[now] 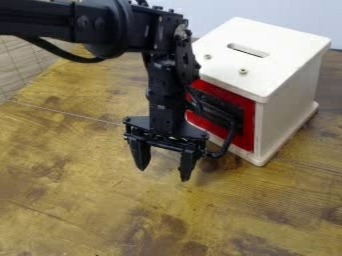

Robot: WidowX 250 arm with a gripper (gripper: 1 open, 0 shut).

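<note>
My black gripper (pixel 163 160) points down above the wooden floor, its two fingers apart with nothing between them. Behind it and to the right stands a white wooden box (pixel 283 95) with a slot in its top and a red front panel (pixel 243 140). The arm and a black cable hang in front of that panel and hide much of it.
Bare wooden surface (pixel 94 210) lies clear in the foreground and to the left. A pale tiled area (pixel 20 65) shows at the upper left behind the arm.
</note>
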